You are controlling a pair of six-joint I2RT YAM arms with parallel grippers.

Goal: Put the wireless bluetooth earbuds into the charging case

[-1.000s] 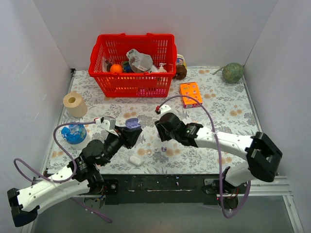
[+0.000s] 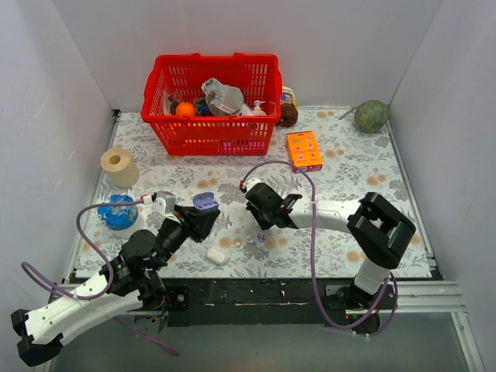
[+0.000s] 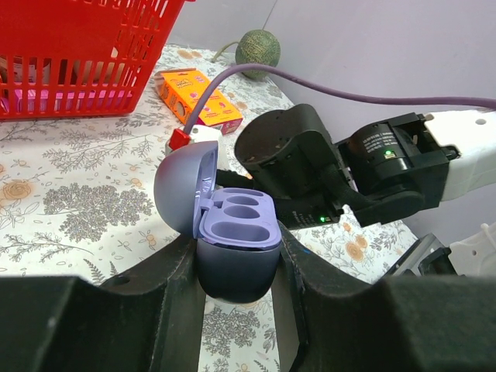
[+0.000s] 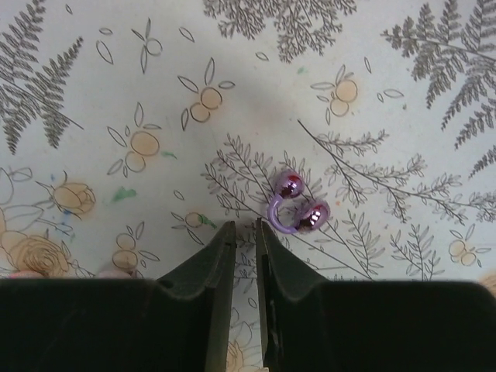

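Observation:
A lilac charging case (image 2: 205,201) with its lid up is in the grip of my left gripper (image 2: 203,219). The left wrist view shows the case (image 3: 239,213) from the front, its inner slots empty and facing up. On the patterned tabletop lies one purple C-shaped earbud (image 4: 298,208), just beyond and to the right of my right fingertips; in the top view this earbud (image 2: 261,237) is tiny. The right gripper points down with a narrow gap and nothing between its fingers. No second earbud can be made out.
A white block (image 2: 216,256) and small round pieces (image 2: 239,243) lie near the front edge. A red basket (image 2: 209,136) fills the back, an orange box (image 2: 304,150) stands right of it. Cables arch over both arms.
The right gripper is a little further left over the table than it was a second ago. The left gripper and the case shifted slightly left. The earbud has stayed where it lies.

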